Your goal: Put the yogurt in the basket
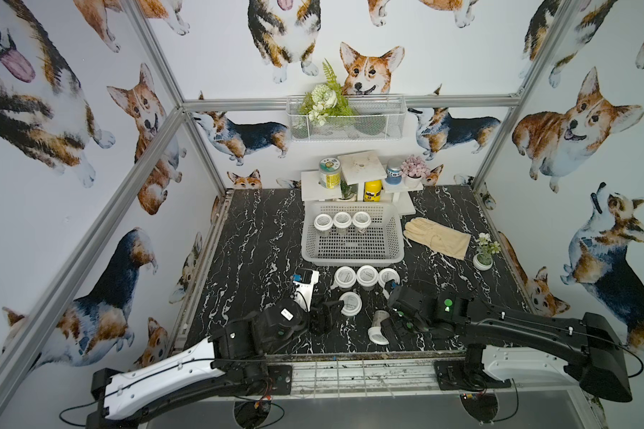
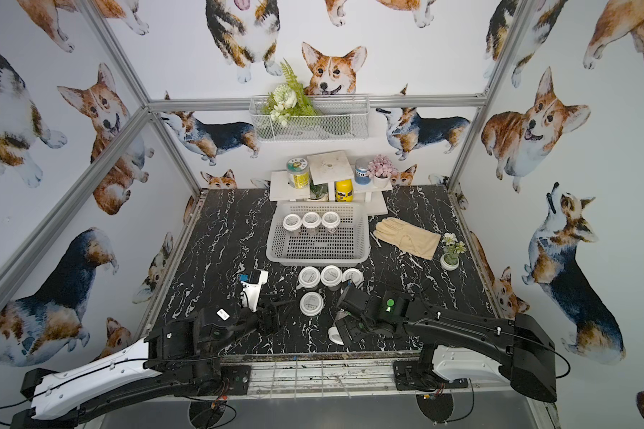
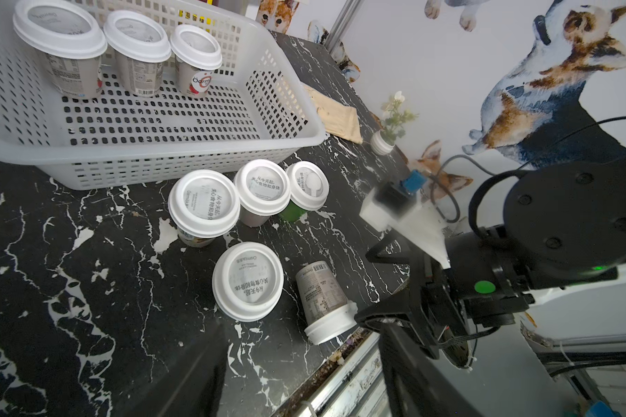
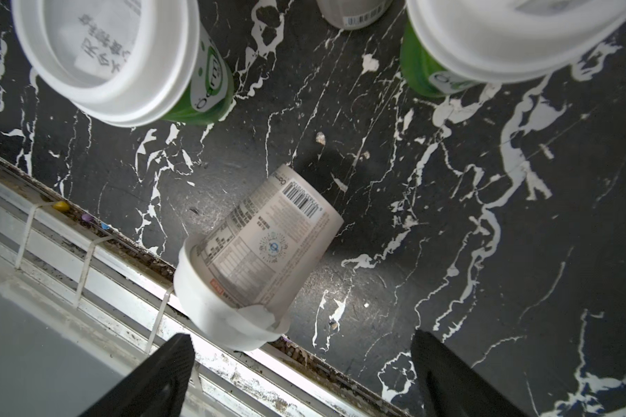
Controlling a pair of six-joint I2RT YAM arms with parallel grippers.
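Three white-lidded yogurt cups [image 3: 59, 41] stand inside the light grey basket [image 3: 181, 154]. In front of it three more upright cups [image 3: 203, 208] form a row, with another single cup [image 3: 249, 281] nearer the front. One yogurt cup [image 4: 267, 236] lies on its side by the table's front edge, its lid toward that edge. My right gripper is open above this lying cup, its fingers wide apart and empty. To the left of the single upright cup, my left gripper stands open, with nothing held between its fingers.
A cream glove [image 1: 438, 238] and a small potted plant [image 1: 483, 254] are right of the basket. Cans and a flower pot [image 1: 414, 171] stand behind it on white blocks. The table's left side is bare.
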